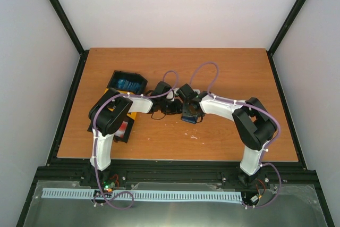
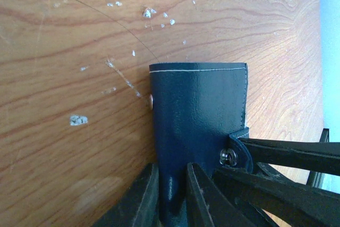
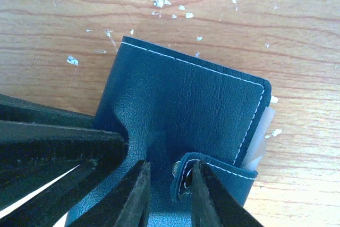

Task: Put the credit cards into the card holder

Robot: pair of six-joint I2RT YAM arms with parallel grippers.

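The dark blue card holder [image 3: 175, 99] lies on the wooden table between both arms, with white stitching and a snap strap [image 3: 220, 176]. My left gripper is shut on the long side of the holder; its fingers [image 3: 101, 147] reach onto it from the left in the right wrist view. At the strap's snap end stands my right gripper, shut; whether the strap is pinched between its tips cannot be made out. Whitish card-like edges [image 3: 258, 136] stick out at the holder's right side. Much of the holder is hidden by the arms in the top view.
A black box [image 1: 139, 78] with blue and reddish items inside stands at the table's left, partly under my left arm. Pale specks [image 3: 160, 1] mark the tabletop. The table's right and back areas are clear.
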